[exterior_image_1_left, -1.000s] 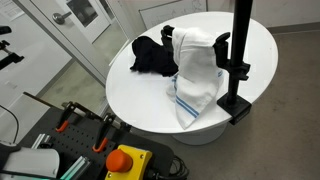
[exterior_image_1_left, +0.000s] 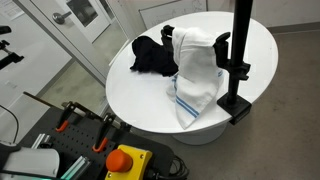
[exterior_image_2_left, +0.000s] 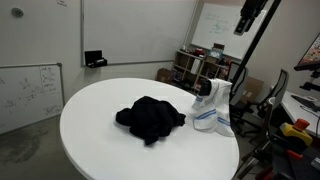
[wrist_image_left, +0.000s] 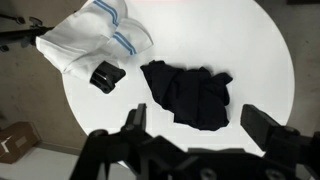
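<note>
In the wrist view, my gripper is open, its two dark fingers wide apart with nothing between them. Below it, a crumpled black cloth (wrist_image_left: 195, 97) lies on the round white table (wrist_image_left: 260, 60). Exterior view 2 shows the same black cloth (exterior_image_2_left: 150, 118) as a low heap, while in exterior view 1 the black cloth (exterior_image_1_left: 152, 56) is partly behind a white towel (exterior_image_1_left: 197, 70). Blue stripes mark the towel, which hangs over a dark object that is mostly hidden. I cannot make out my gripper clearly in either exterior view.
A black upright post (exterior_image_1_left: 240, 50) with a clamp stands beside the towel at the table's edge. Near the robot base is a yellow box with a red button (exterior_image_1_left: 120, 160). Bare tabletop surrounds much of the black cloth.
</note>
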